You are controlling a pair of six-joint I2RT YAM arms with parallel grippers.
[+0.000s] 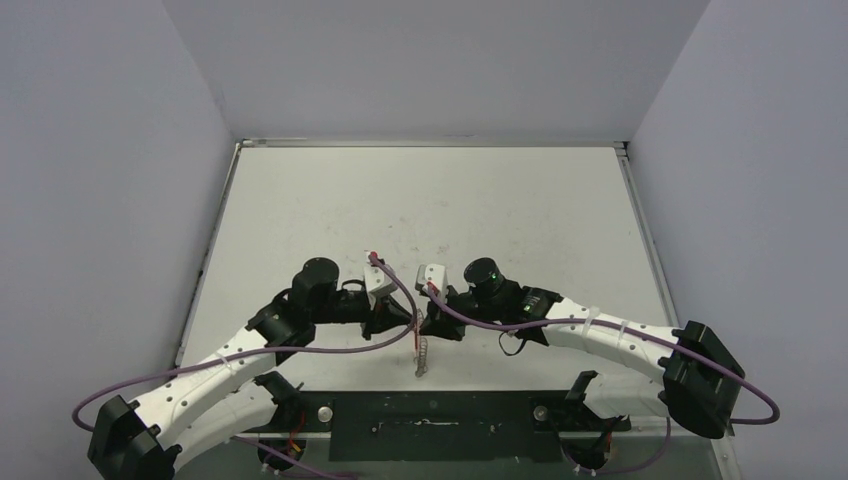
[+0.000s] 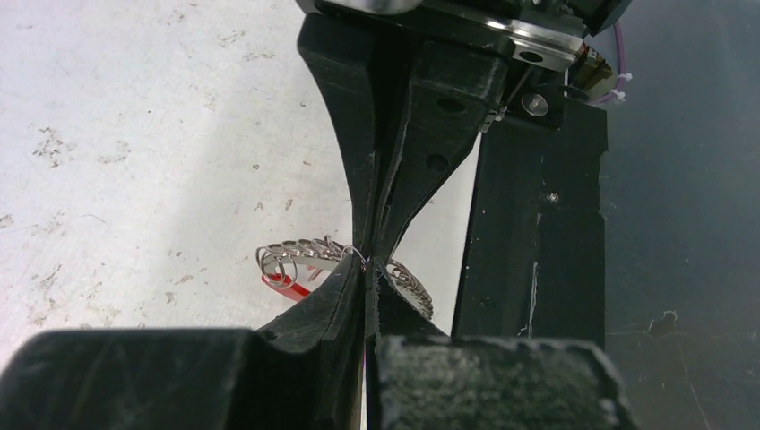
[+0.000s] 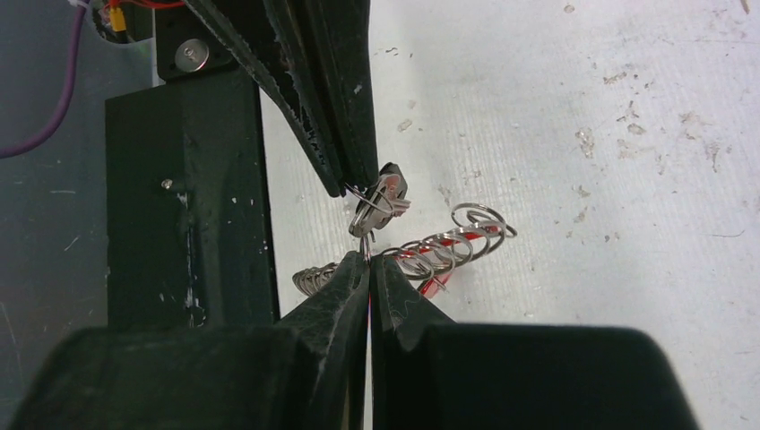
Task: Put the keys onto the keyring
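My two grippers meet nose to nose low in the middle of the board. The left gripper [image 1: 410,319] is shut, with a thin wire loop [image 3: 357,191] at its fingertips. My right gripper is shut too, a thin metal strip rising from between its fingertips. That strip meets a small metal cluster [image 3: 384,206], perhaps a clasp or keys, which touches the left gripper's loop; whether they are linked I cannot tell. A coiled metal cord [image 3: 466,237] with a red strip [image 2: 289,288] hangs below. In the left wrist view, fingers hide much of it.
White board [image 1: 430,200] lies clear behind both arms. A black front panel [image 1: 440,425] runs along the near edge. Purple cables [image 1: 400,285] arch over both arms, and grey walls stand at the sides.
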